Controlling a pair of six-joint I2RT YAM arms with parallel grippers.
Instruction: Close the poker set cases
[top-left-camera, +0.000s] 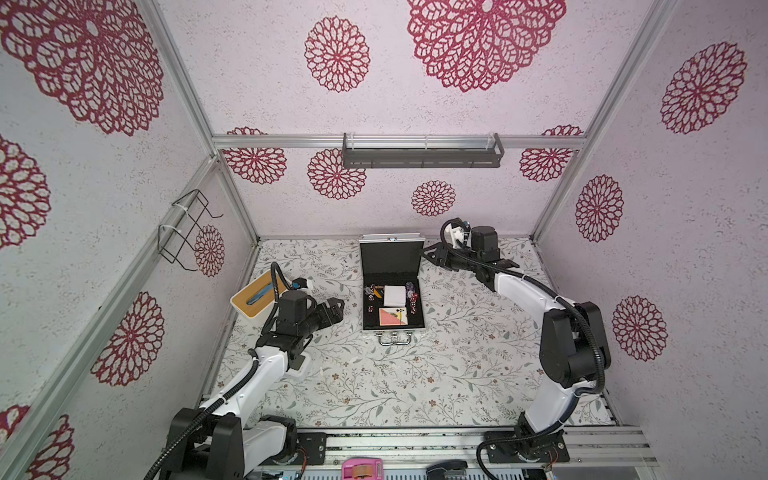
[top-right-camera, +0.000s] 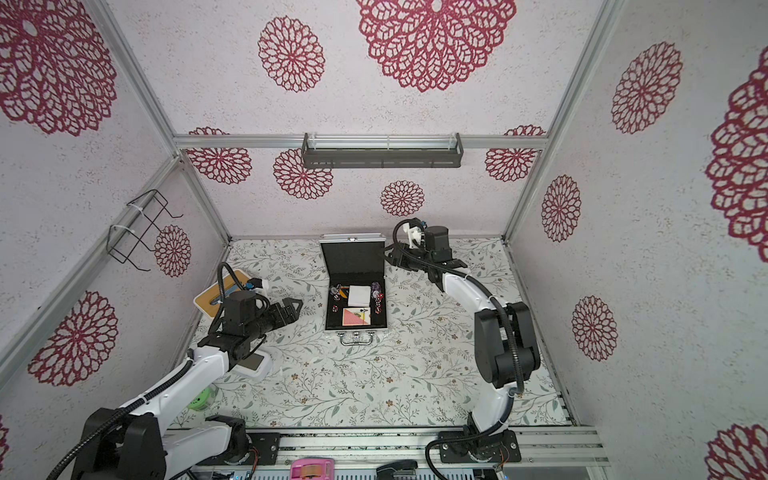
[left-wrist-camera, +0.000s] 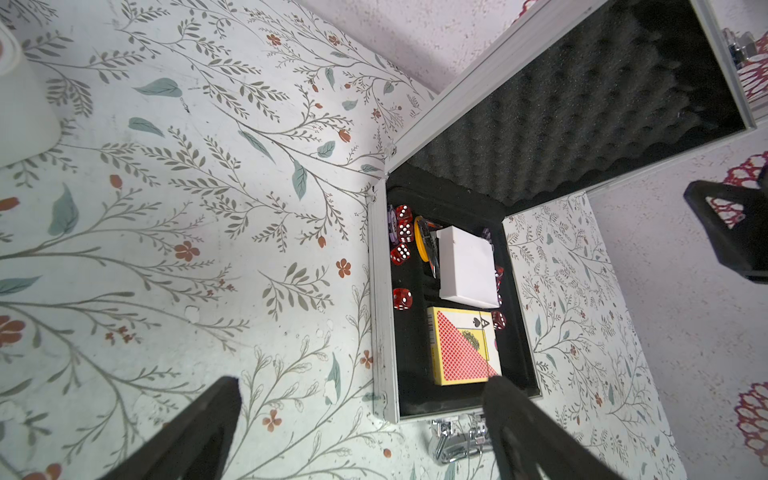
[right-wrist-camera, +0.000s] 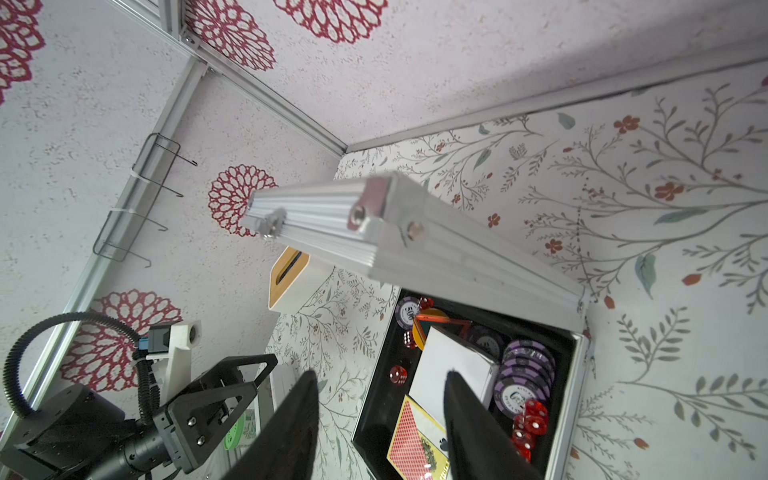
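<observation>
The poker case stands open mid-table, its black foam lid upright at the back, handle toward the front. It holds a white box, a card deck, red dice and chips. My right gripper is open beside the lid's upper right side; in the right wrist view nothing is between its blurred fingers. My left gripper is open left of the case, apart from it, with nothing between its fingers.
A white tissue box with a slotted orange-tan lid stands at the left wall, with a white object in front of it, partly hidden by the left arm. A grey shelf hangs above the back. The table right and front of the case is clear.
</observation>
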